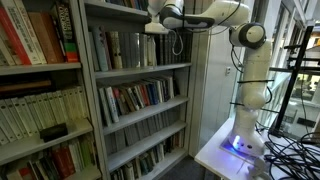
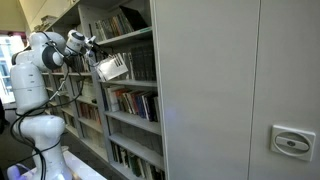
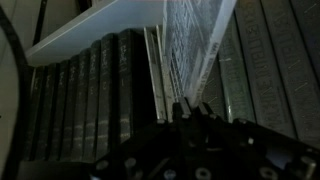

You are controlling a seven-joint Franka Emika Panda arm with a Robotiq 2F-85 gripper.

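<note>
A pale, thin book (image 3: 195, 40) rises from between the fingertips of my gripper in the wrist view, and the fingers are shut on it. Exterior view 2 has the white book (image 2: 111, 68) hanging tilted below the gripper (image 2: 92, 46), in front of the upper shelves. Seen from exterior view 1, the gripper (image 1: 157, 28) is high up before the bookcase, with only a small pale part of the book visible near it. The fingers are dark and partly hidden by the gripper body.
Dark bound volumes (image 3: 95, 95) and more dark spines (image 3: 255, 65) stand in a row close behind the held book. A bookcase (image 1: 130, 120) carries several shelves of books. A white table (image 1: 222, 155) stands at the arm's base. Cabinet doors (image 2: 215, 90) flank the shelves.
</note>
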